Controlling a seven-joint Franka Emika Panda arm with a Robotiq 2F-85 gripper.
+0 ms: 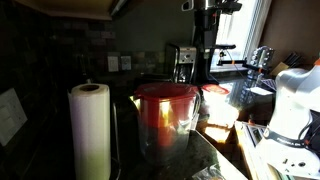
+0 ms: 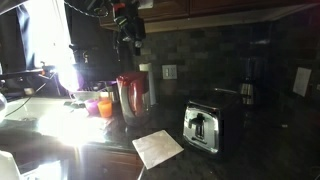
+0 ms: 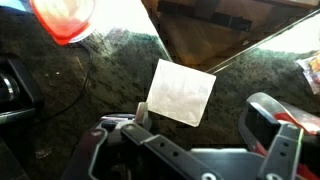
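In the wrist view my gripper points down at the dark counter, its dark fingers spread to left and right, with nothing seen between them. Beyond the fingers a square white napkin [image 3: 181, 92] lies flat on the counter. Exterior view 2 shows that napkin [image 2: 158, 148] in front of a shiny toaster [image 2: 203, 125]. The large clear container with a red lid [image 1: 167, 115] stands upright near the middle of exterior view 1. High above the counter, behind and to the right of the container, hangs my gripper [image 1: 205, 50].
A paper towel roll [image 1: 91, 132] stands left of the container. Orange and pink cups [image 2: 104, 107] sit by the bright window. A red-and-white item [image 3: 64, 15] and a thin cable lie at the wrist view's upper left. Wooden drawers [image 3: 215, 30] run below the counter edge.
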